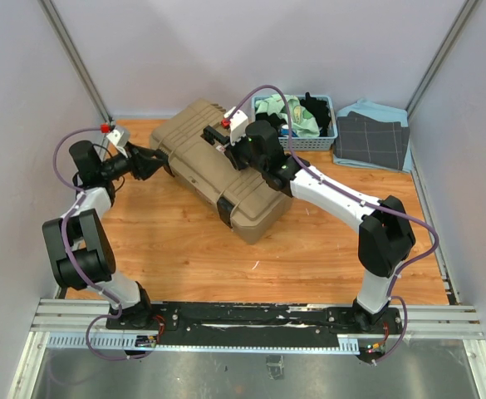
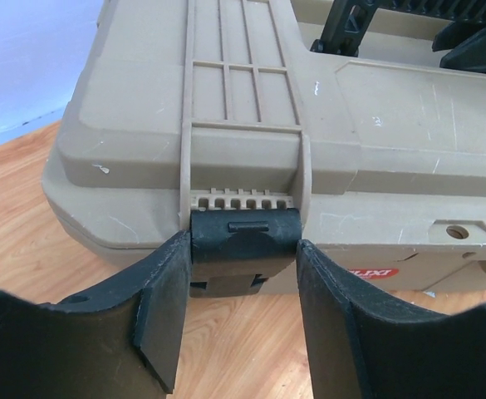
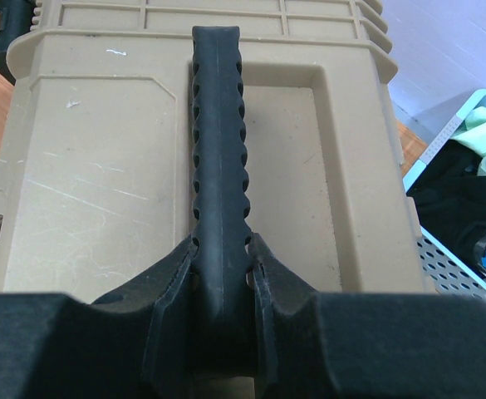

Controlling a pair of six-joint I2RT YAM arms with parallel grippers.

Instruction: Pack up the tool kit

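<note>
A closed tan tool case (image 1: 218,166) lies at a slant on the table. On its lid stands a black carrying handle (image 3: 218,125), and my right gripper is shut on it. My left gripper is at the case's far-left latch. Its fingers (image 2: 164,291) stand apart, one on each side of the black latch (image 2: 247,234). Whether they touch the latch I cannot tell. A second black latch (image 1: 224,210) sits nearer the front on the same side, flat against the case. The contents of the case are hidden.
A light blue basket (image 1: 313,143) of cloths stands behind the case on the right. Folded dark and blue cloths (image 1: 370,139) lie at the back right. The wooden table (image 1: 168,258) is clear in front of the case, apart from a small white scrap.
</note>
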